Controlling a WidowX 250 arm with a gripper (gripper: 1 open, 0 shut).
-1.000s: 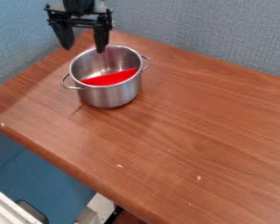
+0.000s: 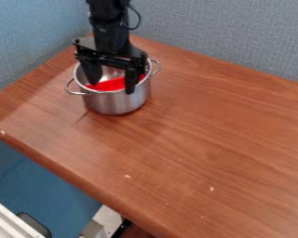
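A steel pot (image 2: 115, 102) with two loop handles stands on the wooden table near its back left. A red object (image 2: 109, 85) lies inside it. My black gripper (image 2: 112, 83) is down at the pot's mouth, its two fingers apart, one toward each side over the red object. Whether anything is between the fingertips is partly hidden by the gripper body and the rim.
The wooden table (image 2: 208, 149) is clear to the right and front. Grey-blue padded walls stand at the back and left. A white frame (image 2: 8, 223) lies beyond the table's lower-left edge.
My gripper has come down from above and behind the pot into its mouth. The pot has not visibly moved.
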